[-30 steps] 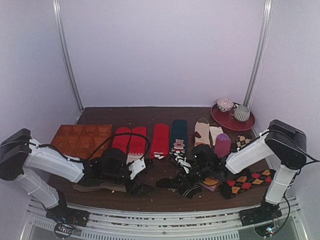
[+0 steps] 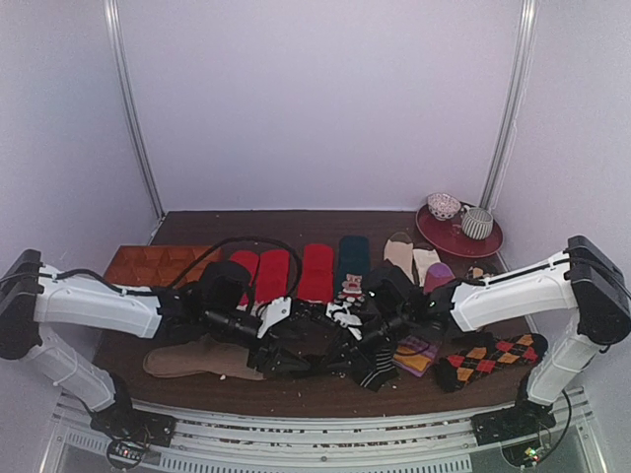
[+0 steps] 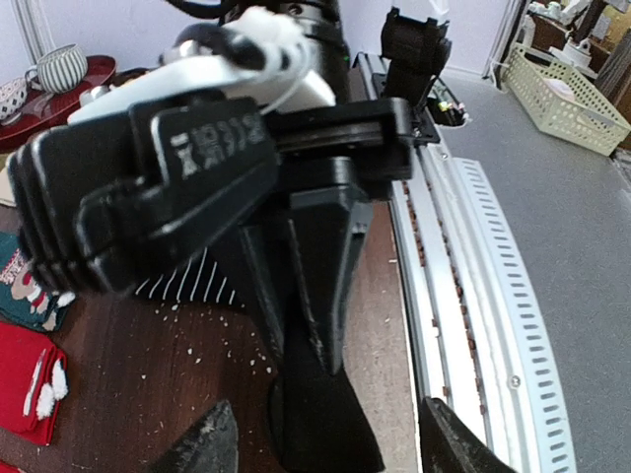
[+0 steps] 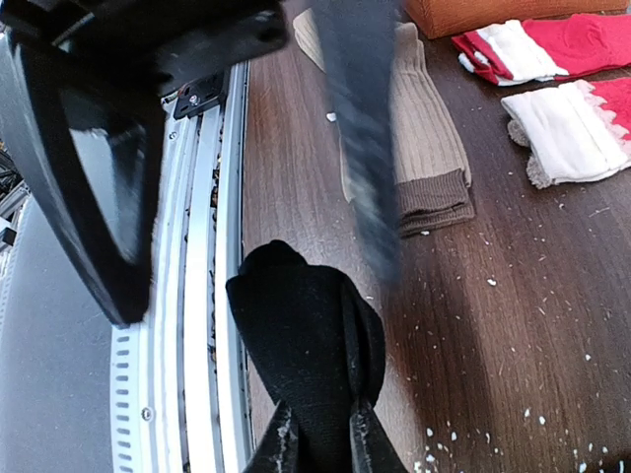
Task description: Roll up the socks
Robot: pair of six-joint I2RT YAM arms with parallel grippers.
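Observation:
A black sock (image 4: 301, 335) hangs over the front middle of the table, with my right gripper shut on its lower end in the right wrist view; in the left wrist view it dangles below that gripper. My left gripper (image 2: 286, 360) is at the other side of the sock in the top view; in the left wrist view its fingertips (image 3: 202, 443) stand apart at either side of the sock, and whether they grip it is unclear. A beige sock pair (image 4: 414, 118) lies at the front left.
Red socks (image 2: 315, 271), a teal sock (image 2: 354, 256) and other socks lie across the table, with an argyle sock (image 2: 503, 357) at front right. An orange divided box (image 2: 148, 271) is at left, a red plate (image 2: 439, 236) with bowls at back right.
My left gripper has come rightward to the black sock, close to my right gripper. The right arm has shifted slightly.

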